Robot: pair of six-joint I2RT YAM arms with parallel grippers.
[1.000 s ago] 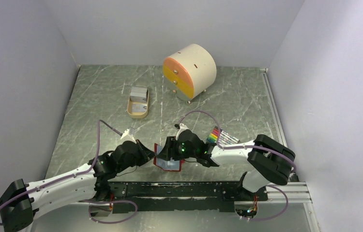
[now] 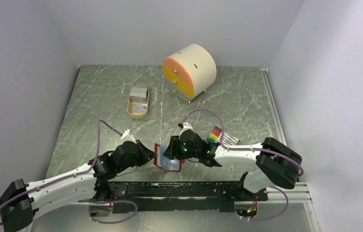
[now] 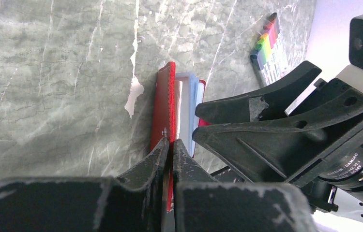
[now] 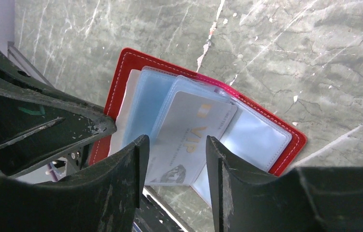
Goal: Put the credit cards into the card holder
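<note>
The card holder (image 4: 133, 57) lies spread on the table, with a red stitched cover and clear bluish pockets inside. My left gripper is shut on the holder's raised red cover edge. A silver-grey VIP card (image 4: 189, 140) sits inside a clear sleeve. Over that sleeve hovers my right gripper, open, its fingertips to either side of the card in the right wrist view and nothing visible between them. To the right of the VIP card an empty-looking clear pocket (image 4: 259, 135) rests flat on the other cover half.
A beige tray (image 2: 138, 115) holding grey cards is at the back left. A striped drum-shaped box (image 2: 196, 67) stands at the back. Several coloured markers (image 2: 224, 136) lie right of the holder, near my right arm. Bare table surrounds the tray.
My right gripper and arm have shifted slightly to the right over the holder. The left arm and the holder's cover stay in place.
</note>
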